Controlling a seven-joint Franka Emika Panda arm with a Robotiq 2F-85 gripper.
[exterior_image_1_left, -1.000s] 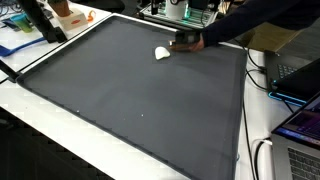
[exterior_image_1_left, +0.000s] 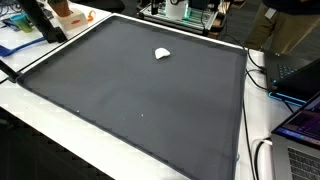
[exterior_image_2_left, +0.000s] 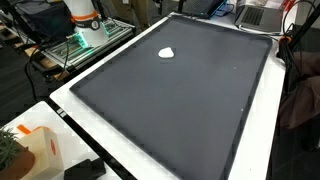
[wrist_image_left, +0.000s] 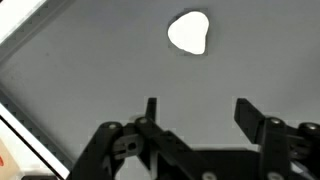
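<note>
A small white rounded piece (exterior_image_1_left: 162, 53) lies flat on the dark grey board toward its far side. In exterior view 2 the same white piece (exterior_image_2_left: 166, 53) is near the board's upper left. From the wrist view, my gripper is open over the board, its two black fingers wide apart with nothing between them. The white piece (wrist_image_left: 188, 32) shows beyond the fingertips, near the top of that view, apart from them. I cannot make out the gripper clearly in either exterior view.
The grey board (exterior_image_1_left: 140, 95) is otherwise bare, with a raised rim. An open laptop (exterior_image_1_left: 297, 140) and cables stand beyond its right edge. An orange-and-white robot base (exterior_image_2_left: 88, 22) stands at the left of exterior view 2, and a potted cactus (exterior_image_2_left: 12, 150) at its lower left.
One second ago a dark-sleeved arm reached in from the right, its hand close beside the white piece. That arm has withdrawn. The white piece stays in about the same place.
</note>
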